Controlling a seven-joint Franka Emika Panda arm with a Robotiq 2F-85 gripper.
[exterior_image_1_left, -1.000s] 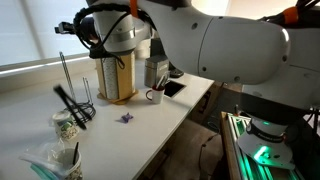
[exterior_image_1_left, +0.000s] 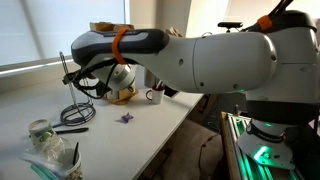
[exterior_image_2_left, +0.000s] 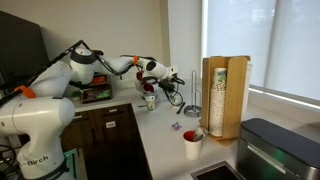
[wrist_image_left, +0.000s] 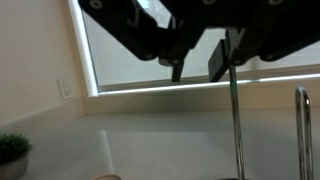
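My gripper (exterior_image_1_left: 72, 76) is at the upper part of a thin metal wire stand (exterior_image_1_left: 81, 108) on the white counter. In exterior view 2 the gripper (exterior_image_2_left: 174, 77) appears just left of the same stand (exterior_image_2_left: 193, 105). Up close, the dark fingers (wrist_image_left: 178, 66) stand apart with an empty gap between them. A metal rod (wrist_image_left: 237, 125) rises beside the right finger; whether they touch is unclear. A black utensil (exterior_image_1_left: 72, 130) lies on the counter in front of the stand's base.
A patterned cup (exterior_image_1_left: 42, 132) and a white cup (exterior_image_2_left: 193, 146) holding utensils stand on the counter. A white mug (exterior_image_1_left: 155, 95) and a small purple item (exterior_image_1_left: 126, 118) are farther along. A wooden holder (exterior_image_2_left: 237, 100) stands nearby. The counter's front middle is clear.
The black utensil was in mid-air a second ago and has since come down onto the counter. Afterwards the arm lowered, bringing the gripper down to the stand's upper part.
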